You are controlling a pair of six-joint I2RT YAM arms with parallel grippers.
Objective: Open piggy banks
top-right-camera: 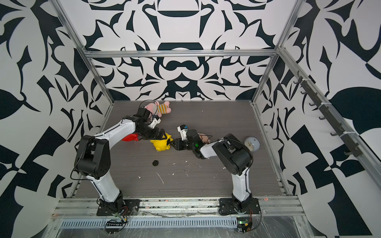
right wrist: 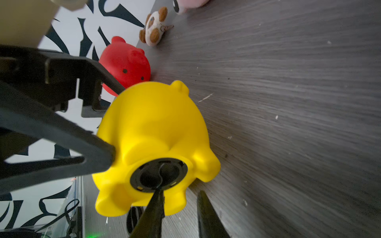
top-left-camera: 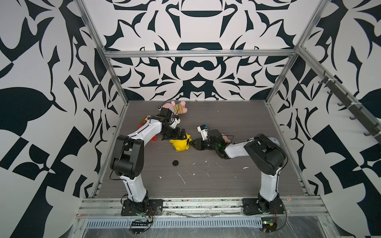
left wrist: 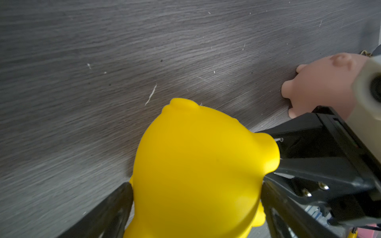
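A yellow piggy bank [top-left-camera: 179,144] lies mid-table, its underside with a round black plug [right wrist: 158,174] facing my right gripper [top-left-camera: 194,143]. My left gripper is over it from the left, open, with a finger either side of the yellow body. In the right wrist view my right gripper's two fingertips [right wrist: 201,196] are part open at the plug's lower edge, one touching or nearly touching it. A loose black disc [top-left-camera: 175,163] lies on the table in front of the bank.
A red piggy bank [right wrist: 125,65], a small plush toy [right wrist: 152,27] and a pink striped toy [top-left-camera: 178,107] stand left and behind. A pink piggy bank [left wrist: 321,83] and a pale round object [top-right-camera: 252,144] are at right. The back right is clear.
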